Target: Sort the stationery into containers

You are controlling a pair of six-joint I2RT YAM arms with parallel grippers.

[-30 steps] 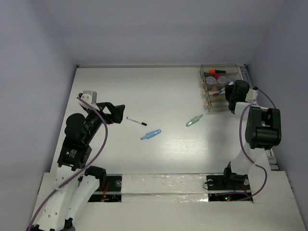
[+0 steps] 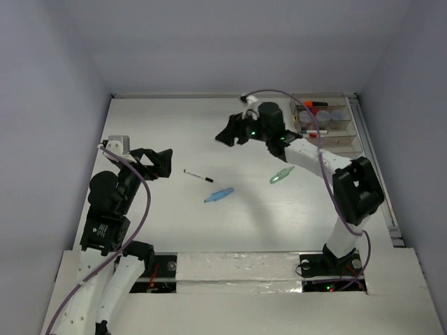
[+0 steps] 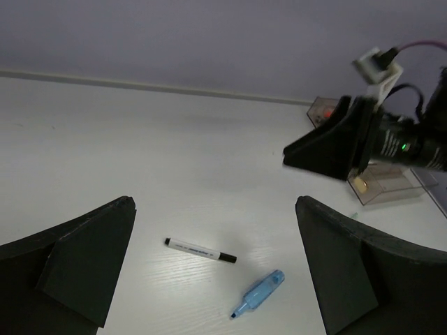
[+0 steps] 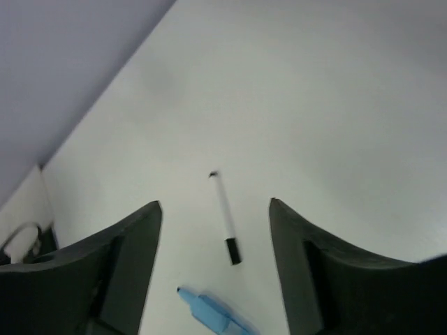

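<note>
On the white table lie a black-capped marker (image 2: 198, 175) (image 3: 200, 250), a blue highlighter (image 2: 218, 195) (image 3: 257, 294) and a green highlighter (image 2: 281, 175). My right gripper (image 2: 230, 135), blurred, is above the table's middle, behind the marker; its own view shows its fingers parted, the marker (image 4: 223, 209) and blue highlighter (image 4: 215, 314) below, nothing visibly between them. My left gripper stands open at the left, left of the marker in the top view, with nothing held. A clear compartment organiser (image 2: 328, 146) at the back right holds pens and small round items.
Walls bound the table at back, left and right. The table's back left and front middle (image 2: 251, 230) are clear. The right arm partly hides the organiser in the left wrist view.
My right gripper has swung from the organiser leftward to above the table's middle. My left gripper has shifted slightly left.
</note>
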